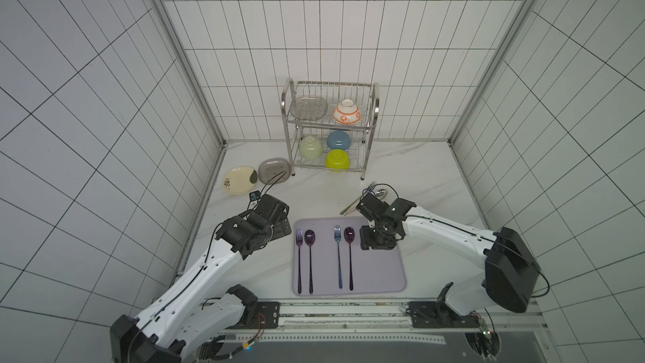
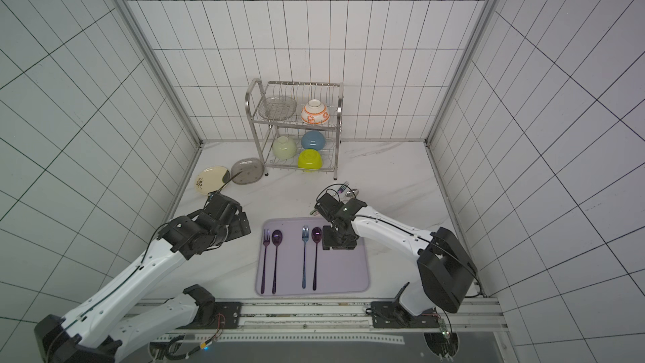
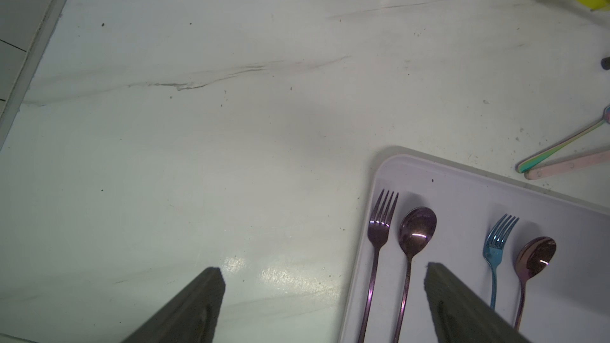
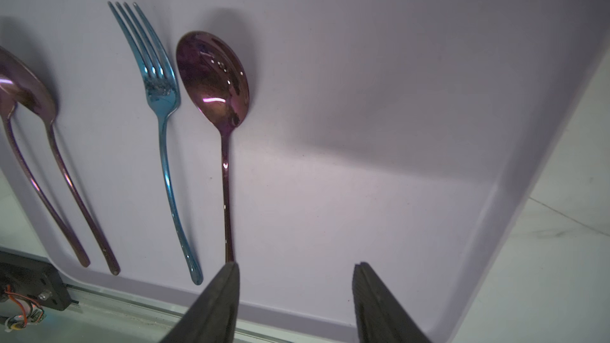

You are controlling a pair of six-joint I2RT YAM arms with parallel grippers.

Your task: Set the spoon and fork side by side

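Note:
On the pale lilac tray (image 1: pixel 383 275) two fork-and-spoon pairs lie with handles toward the front. At its left edge are a purple fork (image 3: pixel 378 232) and a purple spoon (image 3: pixel 416 232). Further right, a blue fork (image 4: pixel 162 98) lies just left of another purple spoon (image 4: pixel 216 82), close but apart. My right gripper is open over the empty right part of the tray, nothing between its fingers. My left gripper hangs open left of the tray, clear of the cutlery.
Behind the tray, partly hidden by my right arm, lies a loose fork (image 2: pixel 342 187) and a spoon (image 1: pixel 381 193) with a pink handle (image 3: pixel 568 164). A dish rack (image 1: pixel 330 127) with several bowls stands at the back. Two plates (image 1: pixel 240 180) sit left of it.

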